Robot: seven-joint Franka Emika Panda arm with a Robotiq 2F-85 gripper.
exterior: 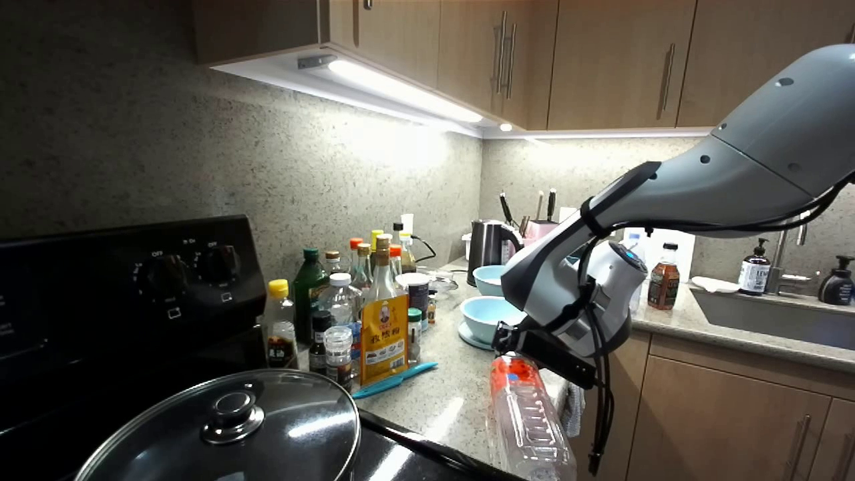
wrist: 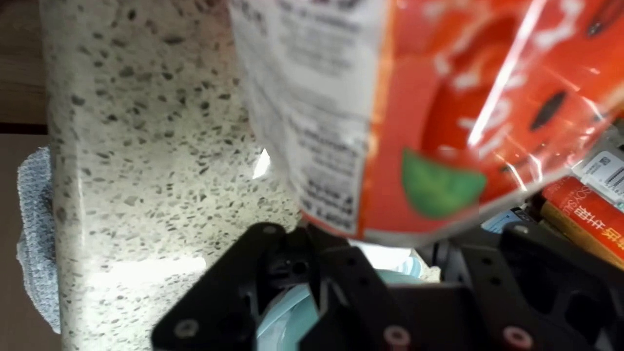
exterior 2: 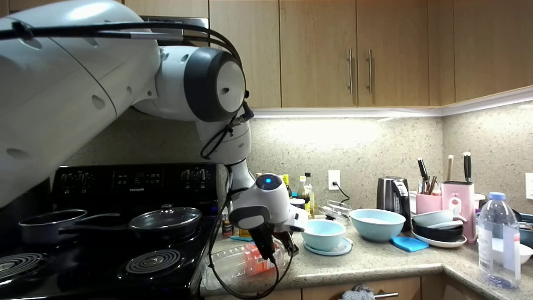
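Note:
A clear plastic bottle with a red watermelon-patterned label (exterior: 519,378) lies slanted at the counter's front edge, its base toward the stove. In exterior view 2 the bottle (exterior 2: 230,265) is partly covered by the hand and cables. My gripper is shut on the label end of the bottle, with dark fingers (wrist: 520,237) on either side in the wrist view. The bottle's label (wrist: 447,175) fills the upper right there. Its neck and cap are hidden. Whether the bottle touches the counter all along its length, I cannot tell.
A light blue bowl (exterior 2: 323,234) on a plate sits just beyond the hand. Several sauce bottles crowd the wall, with a yellow packet (exterior: 384,339) and a blue utensil (exterior: 394,380) before them. A lidded pan (exterior: 232,433) rests on the stove. A grey cloth (wrist: 38,240) hangs at the counter edge.

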